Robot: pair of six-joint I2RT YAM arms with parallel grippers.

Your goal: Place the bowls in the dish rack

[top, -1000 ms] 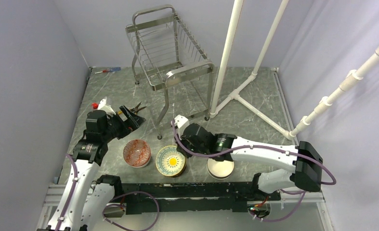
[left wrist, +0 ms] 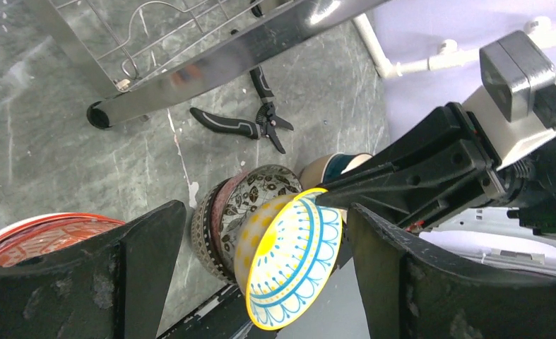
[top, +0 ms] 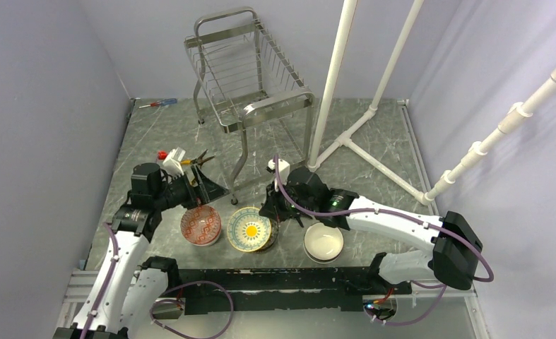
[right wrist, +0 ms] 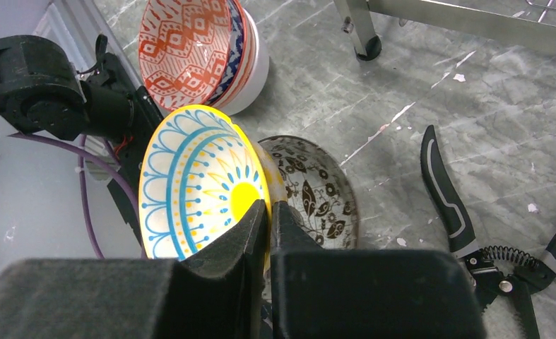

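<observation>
My right gripper is shut on the rim of a yellow-edged bowl (right wrist: 190,180) with a blue pattern, held tilted above brown floral bowls (right wrist: 321,194). My left gripper hangs open above and left of it, the held bowl showing between and beyond its fingers in the left wrist view. Stacked red-patterned bowls (top: 200,220) stand at the front left, and cream bowls (top: 323,239) at the front right. The steel dish rack (top: 273,107) stands behind, with no bowls in it.
Pruning shears (right wrist: 444,198) lie on the floor near the rack's leg. A screwdriver (top: 163,102) lies at the back left. White pipes (top: 363,157) stand right of the rack, and the floor between them and the front right bowls is clear.
My right gripper has moved back from about a second ago, with the yellow bowl now tilted in it. My left gripper has moved rightward, toward the bowl.
</observation>
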